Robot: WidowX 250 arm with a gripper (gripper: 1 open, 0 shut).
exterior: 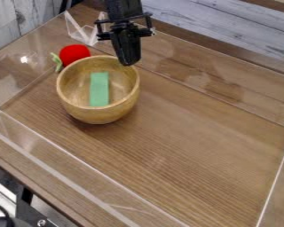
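My gripper (125,55) hangs at the top centre, just above the back right rim of a wooden bowl (121,104), its dark fingers shut with nothing visible between them. Inside the bowl lies a light green block (99,89). A red object with some green on it (74,53), perhaps a strawberry or tomato, lies behind the bowl at its left, outside it.
The wooden table (204,151) is clear to the right and in front of the bowl. A light wall or panel stands at the top left, and some black cables or parts show at the bottom left corner.
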